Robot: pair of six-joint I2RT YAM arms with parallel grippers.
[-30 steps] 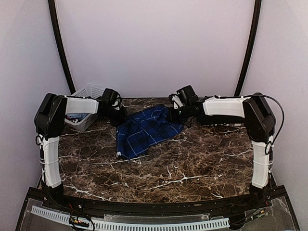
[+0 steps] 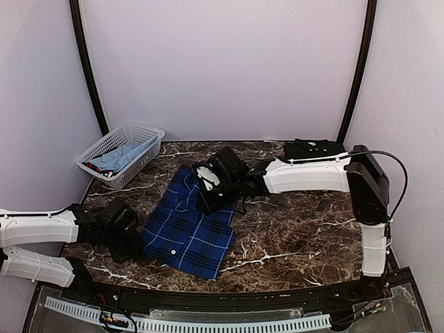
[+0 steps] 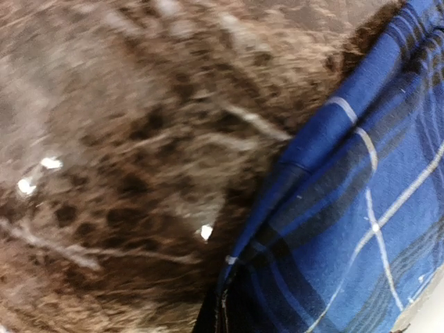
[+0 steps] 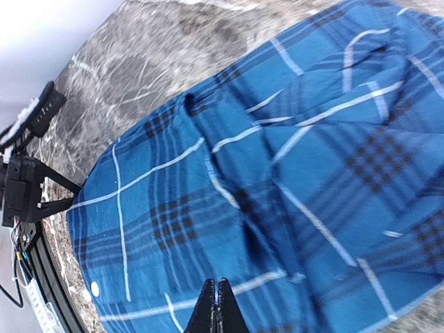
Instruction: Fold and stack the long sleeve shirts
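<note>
A blue plaid shirt [image 2: 187,246] lies crumpled across the middle-left of the marble table, its near end toward the front edge. My left gripper [image 2: 139,246], low at the front left, is shut on the shirt's edge, which runs into its fingertips in the left wrist view. My right gripper is shut, above the shirt's upper part, with nothing seen between its fingertips. Light blue folded clothing [image 2: 128,154] sits in a white basket at the back left.
The white basket [image 2: 149,163] stands at the back left. A black item [image 2: 312,147] lies at the back right. The table's right half is otherwise clear marble [image 2: 305,236].
My left gripper has come down and toward the front, the shirt's edge with it, spreading the shirt forward. My right gripper has moved left and slightly forward.
</note>
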